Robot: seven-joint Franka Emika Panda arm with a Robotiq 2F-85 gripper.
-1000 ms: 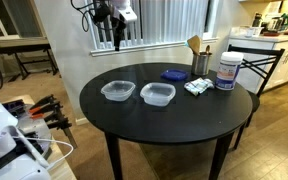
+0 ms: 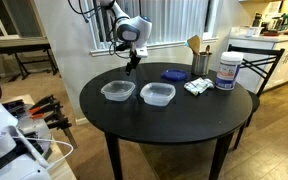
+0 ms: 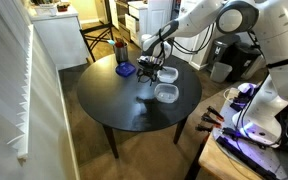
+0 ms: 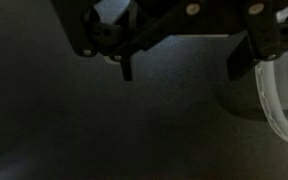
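Note:
Two clear plastic containers stand on the round black table (image 2: 184,125): the left container (image 2: 117,91) and the right container (image 2: 157,94) in exterior view 1. My gripper (image 2: 133,69) hangs low over the table behind them, pointing down. In exterior view 2 the gripper (image 3: 151,78) is just left of the farther container (image 3: 168,75), while the nearer container (image 3: 166,93) sits in front. From the wrist, the fingers stand wide apart with bare dark tabletop between the fingers; a container rim (image 4: 276,113) shows at the right edge.
Farther along the table are a blue lid (image 2: 174,75), a folded cloth (image 2: 198,86), a white tub with a white lid (image 2: 229,70) and a utensil holder (image 2: 201,63). A black chair (image 2: 256,65) stands behind. The front of the tabletop is clear.
The arm has come down and to the right in exterior view 1, bringing the gripper from high above the table to low behind the containers. The containers have not moved.

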